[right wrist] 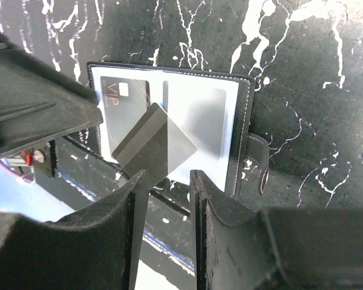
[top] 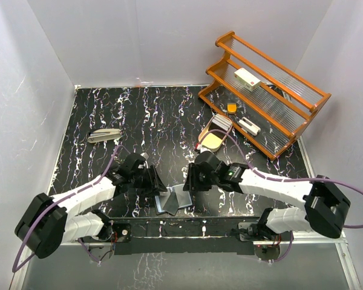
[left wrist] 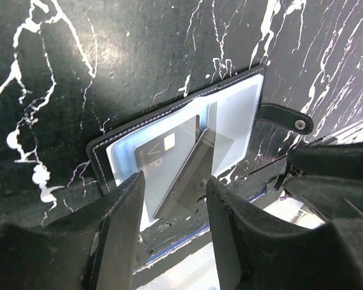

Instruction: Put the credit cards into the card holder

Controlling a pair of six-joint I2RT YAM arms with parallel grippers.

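The open card holder (top: 184, 196) lies near the table's front edge, with pale clear pockets. A grey VIP card (right wrist: 122, 96) sits in one pocket. The dark credit card (right wrist: 146, 145) lies askew across the middle and lower edge; one corner looks paler, perhaps under the other pocket's clear film, but I cannot tell how deep. My left gripper hovers over the holder, open, its fingers apart near the dark card and holding nothing. Across the holder, my right gripper is also open by a smaller gap, empty. The snap strap (left wrist: 284, 118) lies outward.
Behind the right arm stands a tan box (top: 212, 142) with pale slots. A wooden rack (top: 269, 90) fills the back right, holding a white box (top: 247, 79). A stapler-like object (top: 104, 135) lies at the left. The table's back middle is clear.
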